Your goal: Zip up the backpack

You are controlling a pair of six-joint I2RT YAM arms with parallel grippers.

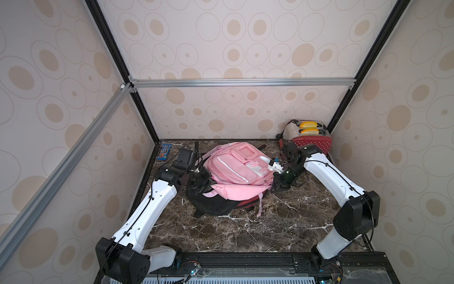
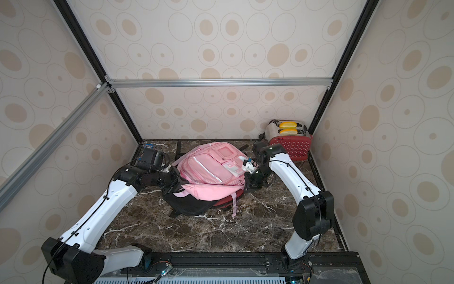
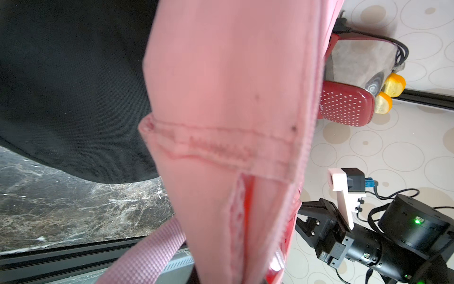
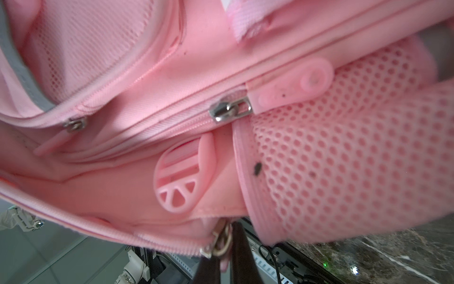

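Note:
The pink backpack [image 1: 241, 163] lies on the marble table between my two arms, its main opening partly unzipped along the front edge. My left gripper [image 1: 209, 183] is shut on the pink fabric at the opening's left end; its fingertips are mostly hidden in the left wrist view, where the pink panel [image 3: 231, 85] fills the middle. My right gripper is shut at the metal zipper slider [image 4: 220, 240] and its pull, at the right end of the opening. Another zipper slider [image 4: 227, 110] with a pink pull rests above it, untouched.
A black panel [image 1: 215, 206] and a loose pink strap [image 1: 260, 206] lie in front of the bag. A red dotted case [image 1: 314, 142] stands at the back right, and a blue packet [image 1: 164, 151] at the back left. The front of the table is clear.

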